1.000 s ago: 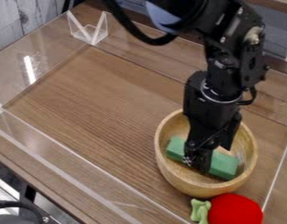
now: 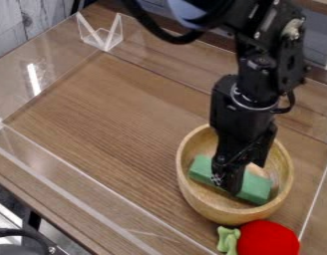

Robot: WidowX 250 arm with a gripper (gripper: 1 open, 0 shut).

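Note:
My black gripper (image 2: 246, 159) reaches down from the top right into a wooden bowl (image 2: 229, 210) at the lower right, its fingers open. A green oblong block (image 2: 255, 191) lies in the bowl, just under and around the fingertips; whether they touch it I cannot tell. A small pale piece beside it is partly hidden by the gripper.
A red round object (image 2: 267, 239) with a green part sits just in front of the bowl. A clear plastic holder (image 2: 100, 32) stands at the back left. The left and middle of the wooden table (image 2: 100, 129) are clear.
The gripper has shifted slightly over the bowl, with its fingers a little higher. The bowl and block look nearly the same.

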